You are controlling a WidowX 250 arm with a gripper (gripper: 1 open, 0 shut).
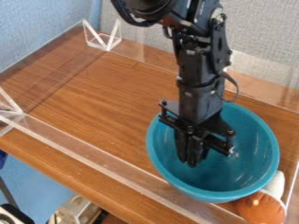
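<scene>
My black gripper [193,136] hangs down inside a teal bowl [239,171], its fingers low in the left half of it. Whether anything is between the fingers I cannot tell, as the wrist body and the bowl's shading obscure the gap. The bowl sits on the wooden counter at the right.
An orange and white object [260,208] lies at the front right beside the bowl. The wooden counter [87,105] is clear to the left, with transparent edging and white corner brackets. A pale wall stands behind.
</scene>
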